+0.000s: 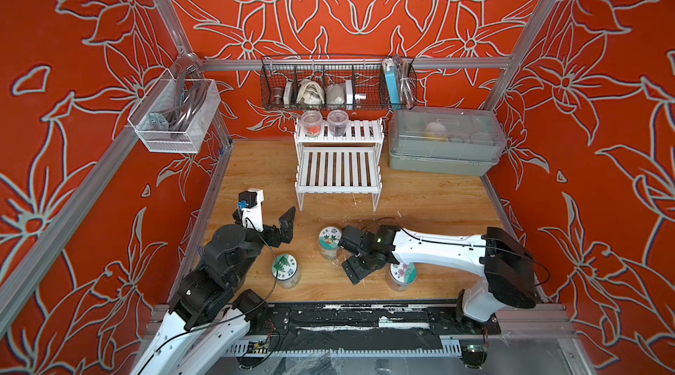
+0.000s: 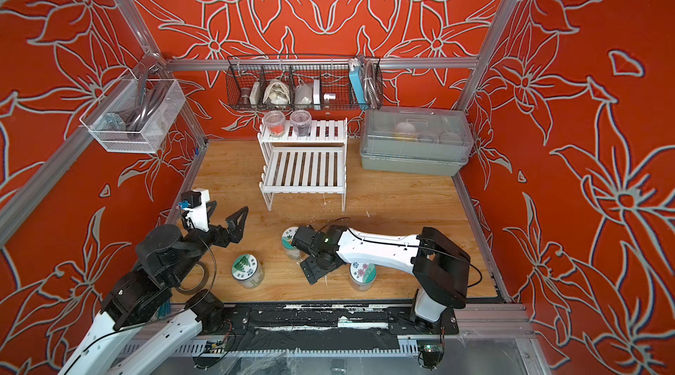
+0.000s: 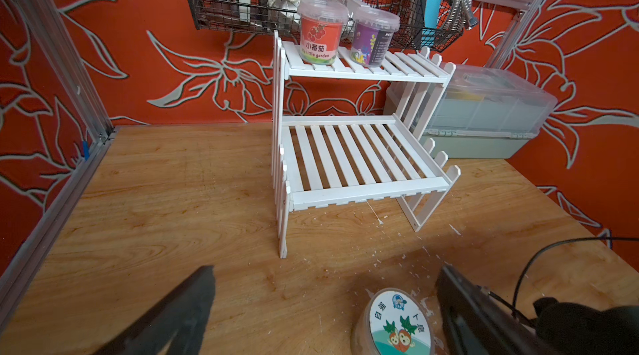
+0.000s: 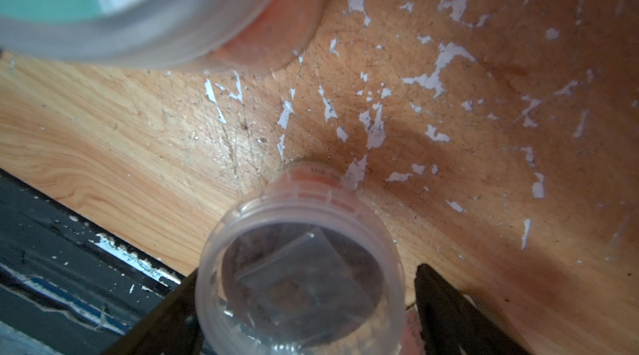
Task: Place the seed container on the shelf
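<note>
A clear, round seed container [image 4: 299, 203] with a small plastic bag inside stands between the parted fingers of my right gripper; it is mostly hidden in the top views. My left gripper [image 2: 228, 206] is open and empty above the left part of the table. Close by on the wood stand a carrot-lidded container [image 1: 329, 237], a green-leaf-lidded one [image 1: 284, 267] and a pink-flower-lidded one [image 1: 402, 273]. At the back rises the white two-tier shelf [image 3: 366, 191], its lower tier bare. On its upper tier sit a red tub [image 3: 319, 38] and a purple tub [image 3: 370, 43].
A grey-green storage box [image 1: 446, 139] fills the back right. Above the shelf hangs a black wire basket [image 1: 369, 86], and a white mesh basket [image 1: 172, 139] is on the left wall. Bare wood lies between the shelf and the containers.
</note>
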